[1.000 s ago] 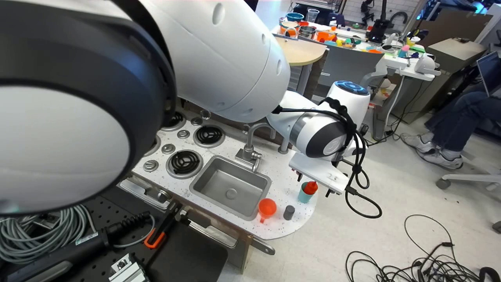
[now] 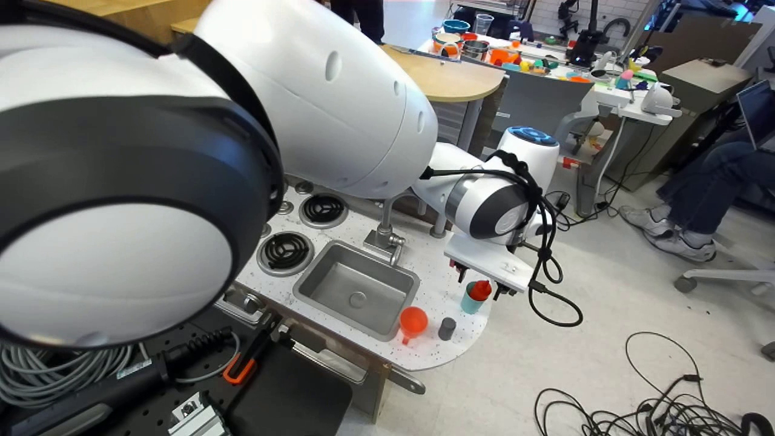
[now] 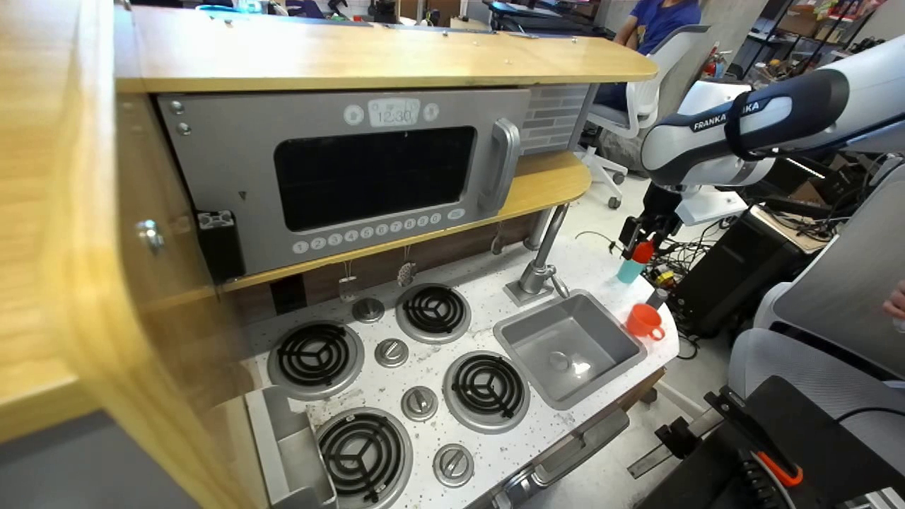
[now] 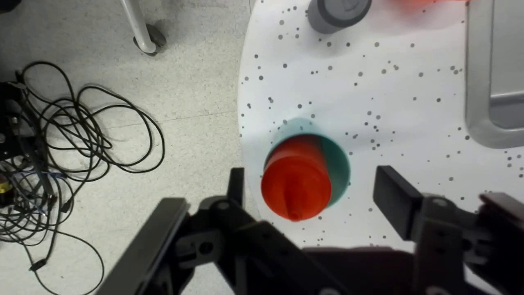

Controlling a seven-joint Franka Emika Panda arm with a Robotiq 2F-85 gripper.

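A red squeeze-bottle-like thing with a pointed tip leans inside a teal cup near the rounded end of the white counter. In the wrist view, my gripper is over the cup, its dark fingers apart on either side of the red thing. Neither finger visibly touches the red thing or the cup. Exterior view 2 shows the red thing sticking up out of the teal cup, close to the dark fingers. The cup's lower part is hidden from above.
A red cup and a small dark grey cylinder stand between the teal cup and the counter's front edge. A grey sink with a faucet lies alongside. The counter's rounded edge is close to the teal cup.
In exterior view 1, the arm's wrist and gripper have shifted slightly left, closer over the teal cup. The cup and red thing have stayed in place.
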